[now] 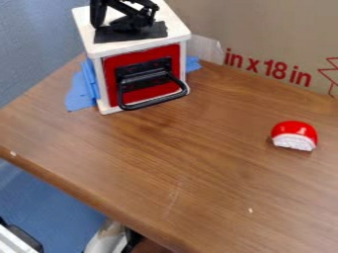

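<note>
My black gripper (122,14) is at the top of the view, over the dark pad on top of a white toy oven (180,66) with a red front (156,52) and a black handle on its door. Whether its fingers are open or shut is hard to make out. A red object with a white base (295,133) sits on the right of the wooden table (199,178).
Blue tape (79,91) lies around the oven's base. A cardboard panel (264,40) stands behind. The middle and front of the table are clear. The table's left edge drops to a blue floor (40,208).
</note>
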